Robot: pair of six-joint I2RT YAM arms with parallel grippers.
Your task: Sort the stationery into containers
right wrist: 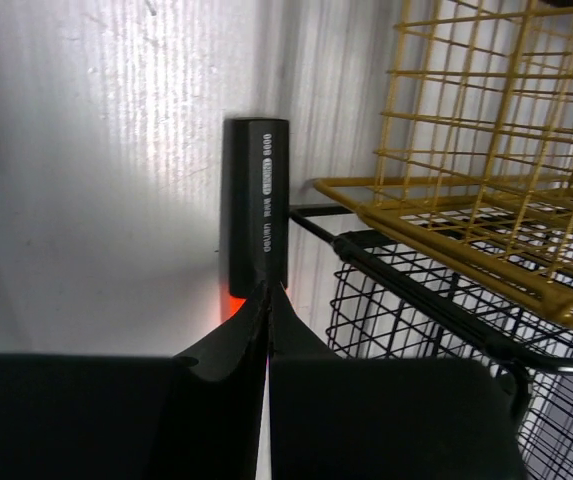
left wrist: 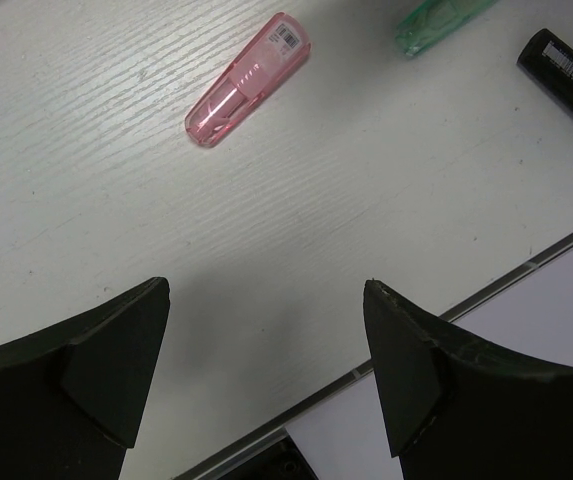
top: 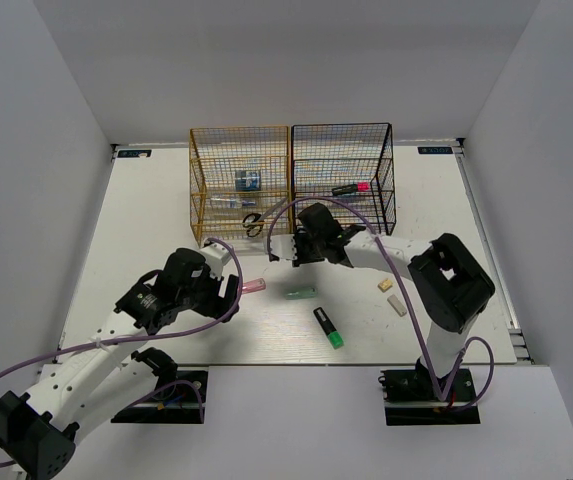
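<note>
In the right wrist view a black marker (right wrist: 258,205) lies on the table close to the wire baskets, a red-orange patch showing at its near end. My right gripper is shut over that end, with nothing visible between its fingers. Open and empty, my left gripper hangs above bare table. Loose on the table are a pink translucent piece (left wrist: 248,82), a green translucent one (top: 301,293), a black marker with a green end (top: 328,327), a small yellow block (top: 385,285) and a grey block (top: 397,305).
At the back stand a yellow-brown wire basket (top: 198,200) and, adjoining it, a black wire basket (top: 390,170). Scissors (top: 254,225) and a blue item (top: 248,181) are in the former; a black-and-red marker (top: 350,188) is in the latter. The table's left side is clear.
</note>
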